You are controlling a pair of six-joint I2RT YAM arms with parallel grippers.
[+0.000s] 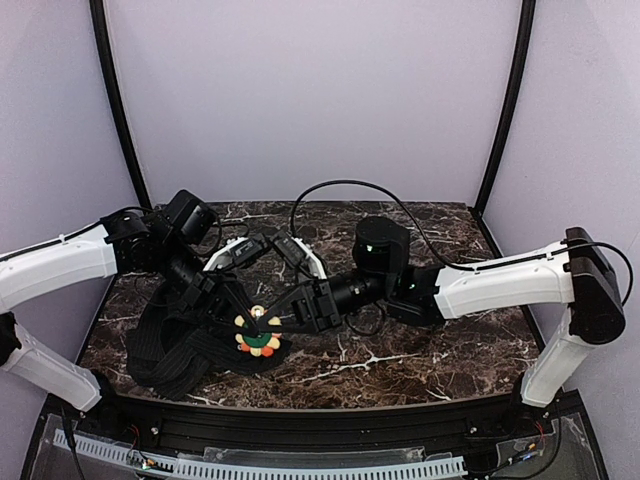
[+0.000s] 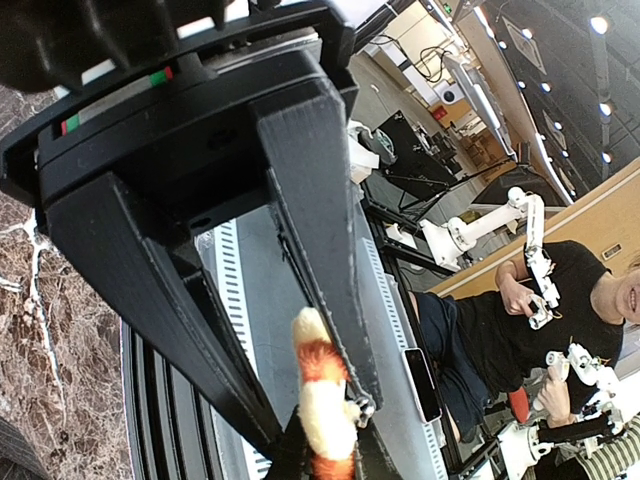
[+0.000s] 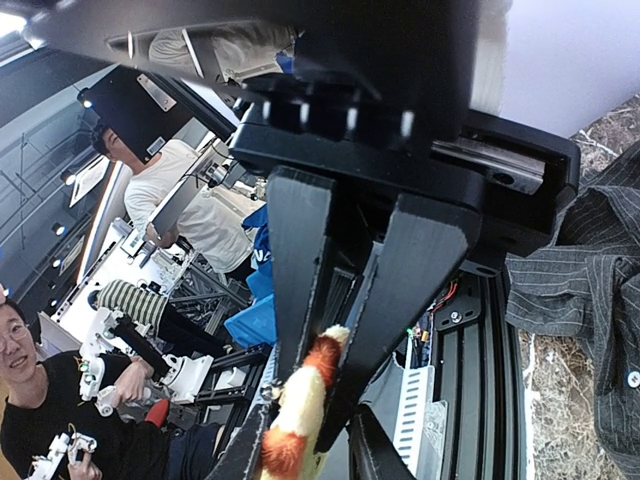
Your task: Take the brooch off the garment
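The flower brooch [image 1: 258, 340], with cream and orange petals round a green centre, is held up between both grippers over the dark striped garment [image 1: 160, 350]. In the left wrist view it appears edge-on [image 2: 330, 435], with my left gripper shut on it and a small metal piece beside one fingertip. The right wrist view shows the brooch [image 3: 285, 450] between or against the fingertips of my right gripper; how far these are closed is unclear. Whether any cloth is still attached to the brooch is hidden.
The marble table [image 1: 420, 370] is clear at the front right. The garment lies on its left part. A black rail [image 1: 300, 420] runs along the front edge, with walls at the back and sides. People stand and sit beyond the table.
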